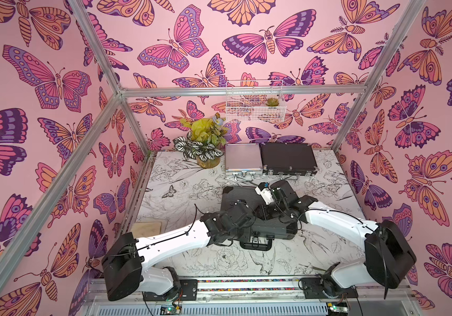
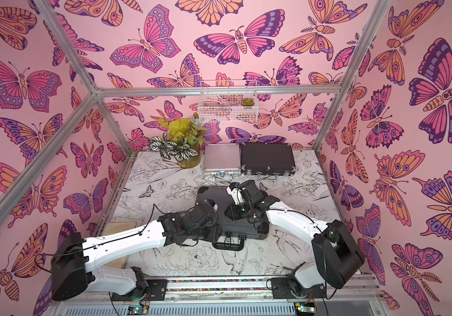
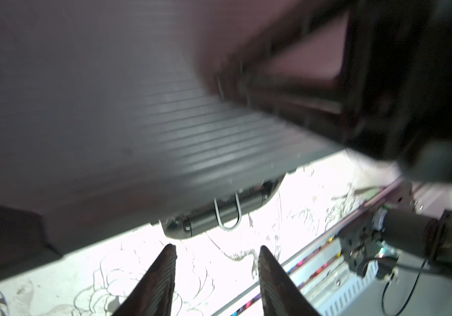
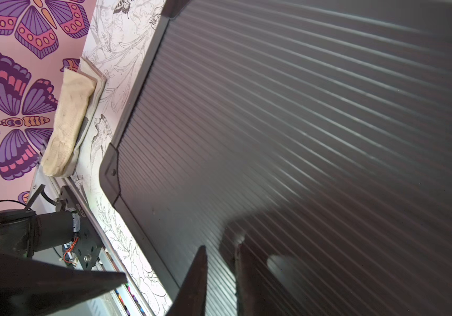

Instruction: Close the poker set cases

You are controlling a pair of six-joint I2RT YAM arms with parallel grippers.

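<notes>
A dark ribbed case (image 1: 231, 196) lies mid-table with its lid down, handle (image 1: 256, 245) toward the front. Whether its latches are fastened cannot be made out. Spread apart, the fingers of my left gripper are over the table by the case's front side, below the handle in the left wrist view, with nothing between them. Above the lid (image 4: 199, 131), my right gripper has its fingertips close together. I see only lid behind them, and contact is unclear. At the back stand a silver case (image 1: 243, 157) and a black case (image 1: 289, 157), both with lids down.
A potted plant (image 1: 208, 161) stands left of the silver case. Folded cloth (image 4: 70, 118) lies at the table's left side. The two arms are close together over the case. Bare table (image 1: 173, 194) shows at left.
</notes>
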